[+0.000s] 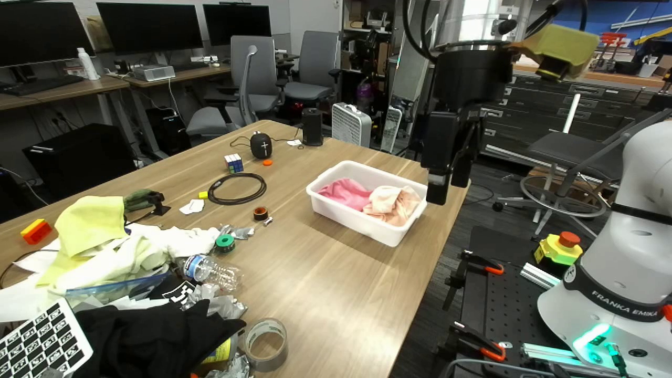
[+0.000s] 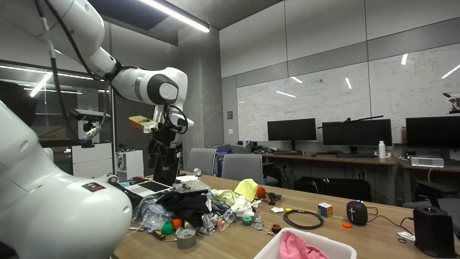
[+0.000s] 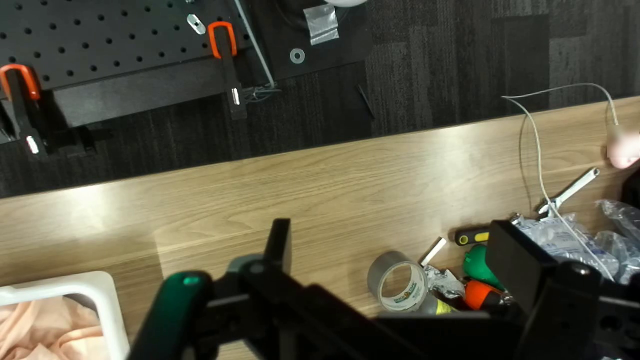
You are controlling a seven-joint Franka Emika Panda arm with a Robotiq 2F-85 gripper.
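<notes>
My gripper stands open high above the table, its two dark fingers wide apart and nothing held between them. In exterior view 1 it hangs at the right, nearer the camera than the white bin (image 1: pixel 353 217). That bin holds a pink cloth (image 1: pixel 345 192) and a peach cloth (image 1: pixel 395 205). Only a corner of the bin, with peach fabric inside, shows at lower left in the wrist view. A grey tape roll (image 3: pixel 384 276) lies on the table in the gap seen between the fingers.
A heap of cloths, plastic and a black garment (image 1: pixel 157 337) covers the table's near left. Beyond are a black cable coil (image 1: pixel 237 189), a puzzle cube (image 1: pixel 233 164) and a round speaker (image 1: pixel 261 145). Bare wood lies between heap and bin. A clamped black platform (image 3: pixel 120 36) borders the floor gap.
</notes>
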